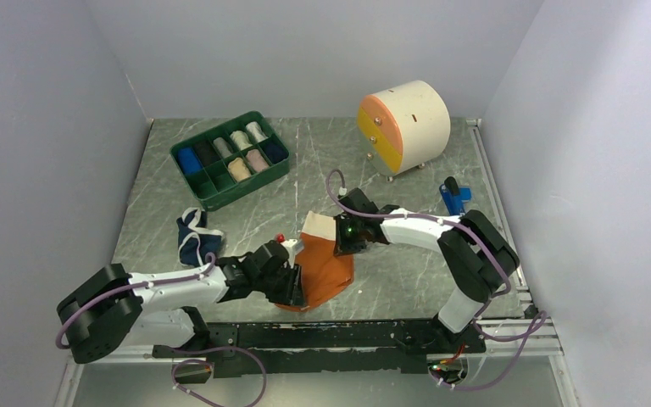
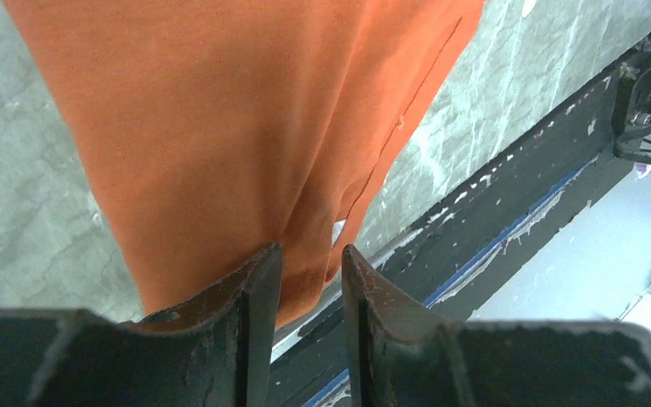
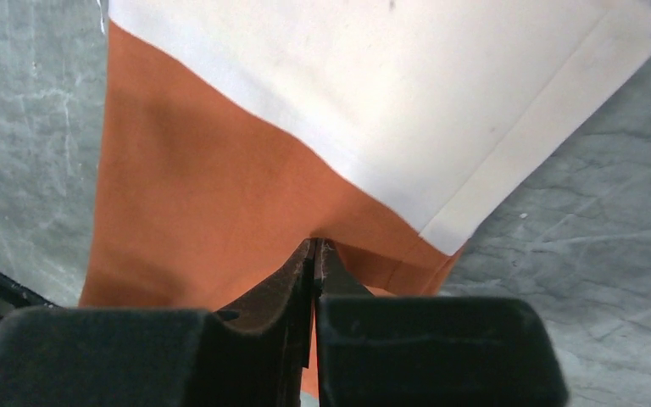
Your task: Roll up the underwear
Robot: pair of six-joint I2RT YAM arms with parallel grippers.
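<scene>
The orange underwear (image 1: 326, 275) lies mostly flat on the table, with its cream band (image 1: 318, 225) at the far end. In the left wrist view, my left gripper is open above the near edge, where the orange cloth (image 2: 195, 144) folds and a small white tag (image 2: 337, 231) shows; part of the fold shows in the gap between its fingers. The right gripper is shut on the orange cloth just below the cream band (image 3: 373, 93). A small pucker rises at its tips; how much fabric it pinches is hidden.
A green divided box (image 1: 229, 197) with several rolled garments stands at the back left. Dark blue cloth (image 1: 195, 237) lies behind the left arm. A white drum-shaped cabinet (image 1: 415, 127) and a blue tool (image 1: 454, 199) occupy the right side.
</scene>
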